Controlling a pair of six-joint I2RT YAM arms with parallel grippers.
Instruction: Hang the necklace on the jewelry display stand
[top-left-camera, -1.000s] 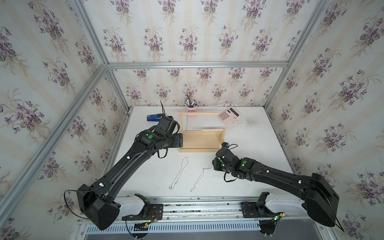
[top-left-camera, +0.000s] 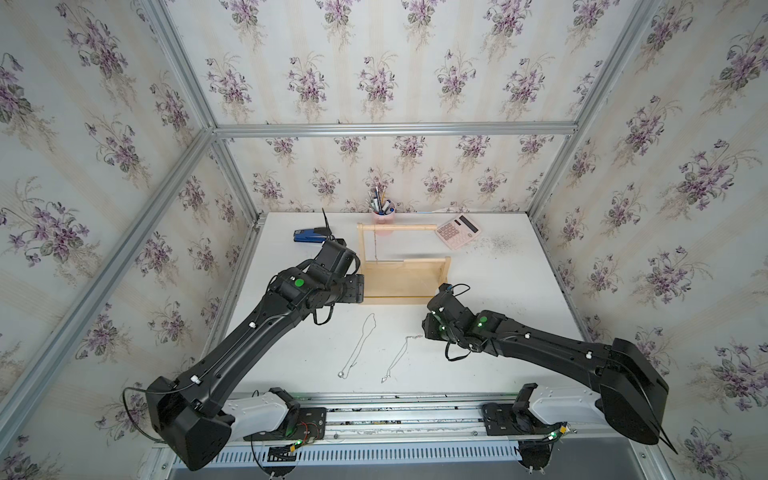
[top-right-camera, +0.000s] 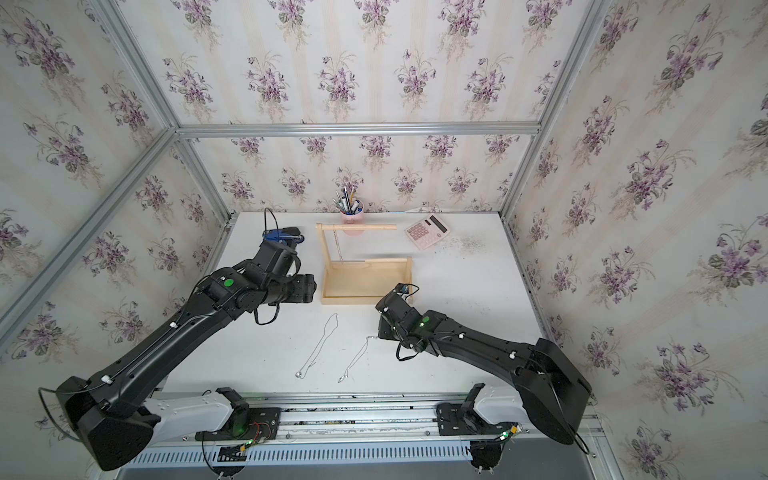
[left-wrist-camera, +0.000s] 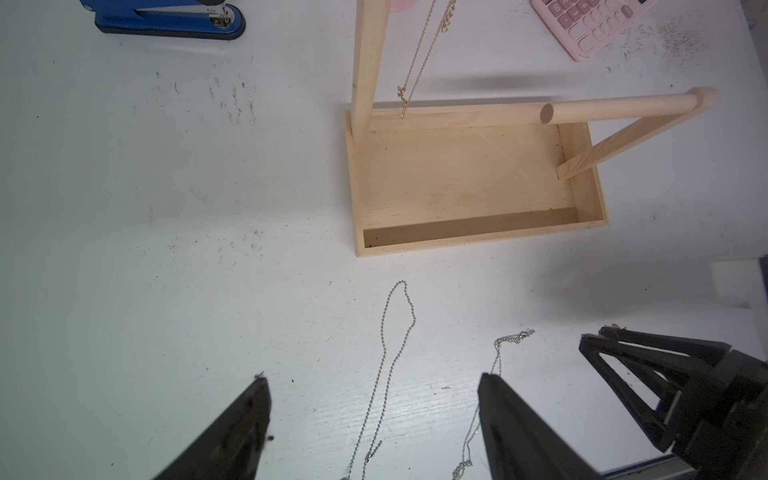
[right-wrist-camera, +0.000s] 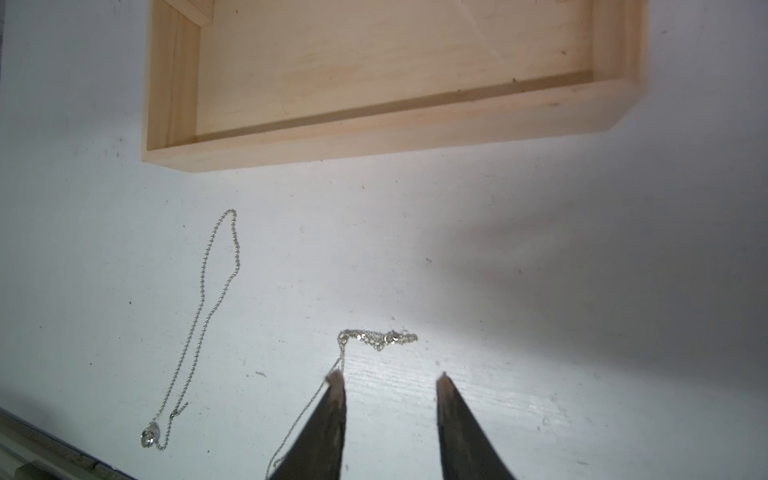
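Observation:
Two silver chain necklaces lie on the white table: a long loop (right-wrist-camera: 201, 304) at left and one with a bunched end (right-wrist-camera: 376, 339) at right. A gold necklace (left-wrist-camera: 408, 92) hangs from the wooden display stand (left-wrist-camera: 480, 242), a tray with bars. My left gripper hovers high over the table, left of the stand's front, open and empty. My right gripper is above the table just near the bunched chain, its fingers apart with nothing visible between them.
A blue stapler (left-wrist-camera: 168, 22) lies back left, a pink calculator (top-left-camera: 457, 231) back right, a pen cup (top-left-camera: 383, 209) behind the stand. The table right of the stand is clear but for the calculator and some dark specks.
Both arms have shifted slightly: my right gripper a little toward the left, my left gripper slightly down and left. The necklaces have not moved.

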